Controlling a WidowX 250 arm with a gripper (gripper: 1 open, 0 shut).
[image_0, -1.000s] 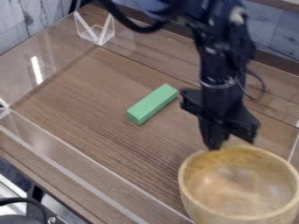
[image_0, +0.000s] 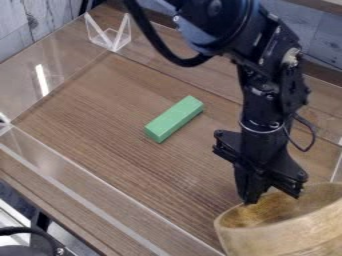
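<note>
The black robot arm reaches down from the top right, its gripper (image_0: 265, 184) low over the left rim of a tan wooden-looking bowl (image_0: 281, 228) at the bottom right. The fingertips point down at the bowl's edge; whether they are shut on the rim is unclear. A green rectangular block (image_0: 174, 117) lies on the brown table left of the arm, apart from the gripper.
The table (image_0: 94, 130) is mostly clear at the left and middle. A clear plastic stand (image_0: 110, 28) is at the back left. Walls edge the back, and a dark cable is at the bottom left.
The gripper has come down and forward to the bowl since a second ago. The bowl now sits tilted differently, shifted slightly. The green block has not moved.
</note>
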